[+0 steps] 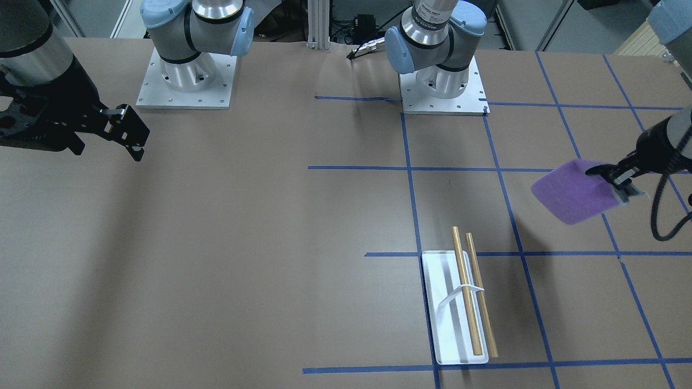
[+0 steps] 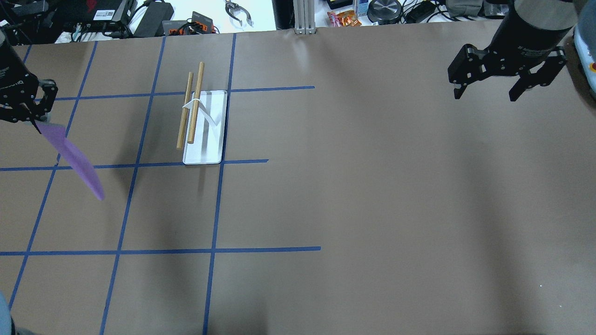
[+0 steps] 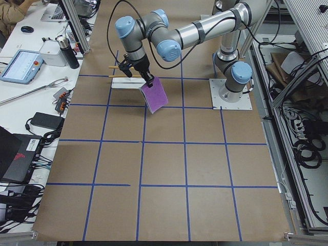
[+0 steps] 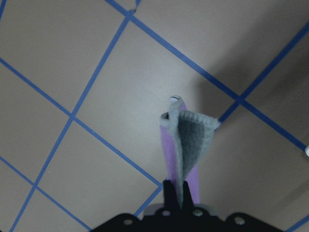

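My gripper (image 1: 616, 176) is shut on a purple cloth (image 1: 571, 191) with a grey underside, held by one edge and hanging in the air above the taped grid, at the right in the front view. In the top view the gripper (image 2: 34, 120) is at the far left, the cloth (image 2: 75, 159) trailing toward the lower right. In the wrist view the cloth (image 4: 191, 140) is bunched and folded over above the fingers.
A white tray (image 1: 441, 330) with two wooden sticks (image 1: 472, 324) lies beside the cloth, nearer the front camera. Other arms (image 1: 441, 39) stand at the back, and a black tool (image 1: 91, 123) hangs at upper left. The middle table (image 1: 259, 246) is clear.
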